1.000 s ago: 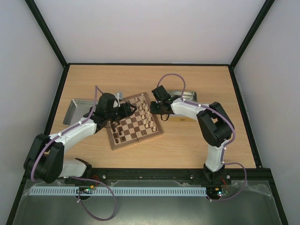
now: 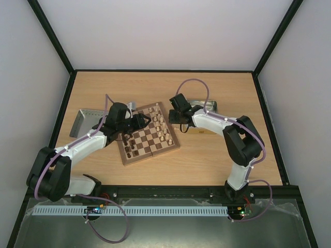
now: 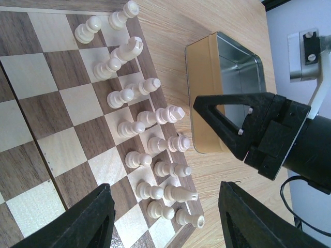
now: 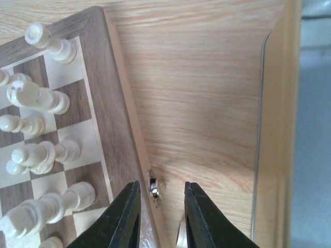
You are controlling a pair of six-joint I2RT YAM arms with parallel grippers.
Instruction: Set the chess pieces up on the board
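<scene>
The chessboard (image 2: 147, 150) carries two rows of white pieces along its right side, such as a white pawn (image 3: 138, 159) and a tall white piece (image 4: 49, 209); dark pieces stand on its left part. My left gripper hangs over the board, its fingers parted with nothing seen between them. My right gripper is just beyond the board's right edge, fingers apart; a small pale object shows low behind its right finger, not clearly held.
A tan-sided metal container (image 3: 201, 88) sits right of the board, partly under my right arm. A grey tray (image 2: 80, 124) lies at the left. The table's front and back are clear.
My right arm has shifted slightly to the right and away from the board's edge. The left arm and the pieces look unchanged.
</scene>
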